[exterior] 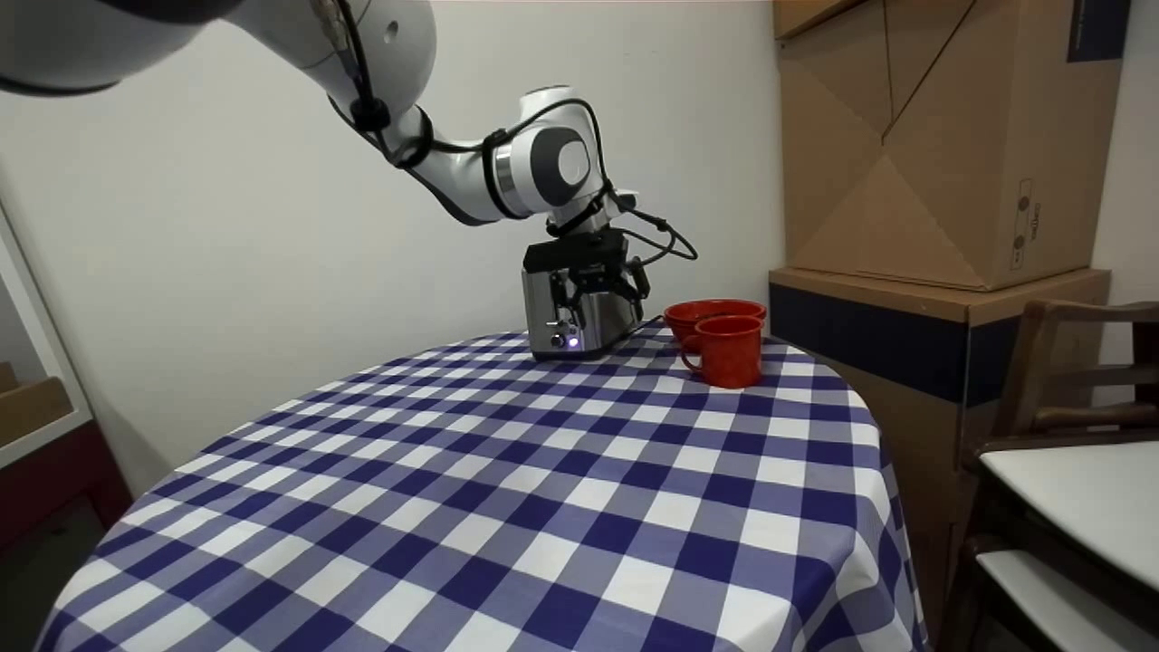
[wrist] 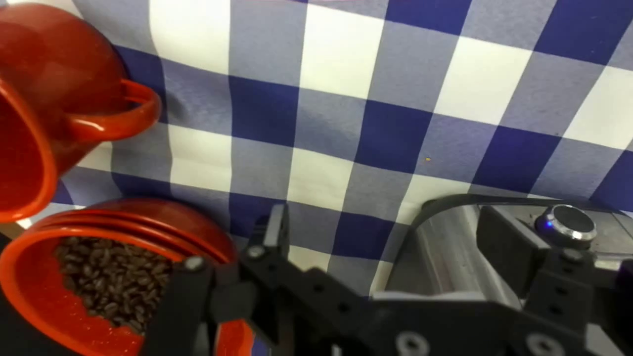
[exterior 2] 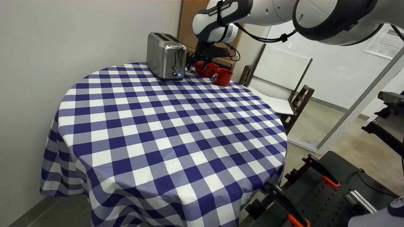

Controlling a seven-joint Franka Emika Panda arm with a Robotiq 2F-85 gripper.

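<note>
A silver toaster [exterior: 608,326] stands near the wall, its knob lit. My gripper [exterior: 605,299] is lowered beside it and partly covers it in exterior view 1. In the wrist view the gripper is open, its fingers [wrist: 276,228] wide apart with only tablecloth showing between the tips and the toaster's corner. The right finger overlaps the toaster [wrist: 454,252]; whether they touch I cannot tell. To the left lies a red bowl [wrist: 204,228] holding dark coffee beans [wrist: 113,276]. A red mug [wrist: 65,65] stands upright close to the bowl.
The checked tablecloth [exterior 2: 159,140] is bare across the middle and front of the round table. Cardboard boxes [exterior: 880,174] rise behind its right side, and a chair [exterior 2: 278,81] stands past the edge. Cables loop off the wrist.
</note>
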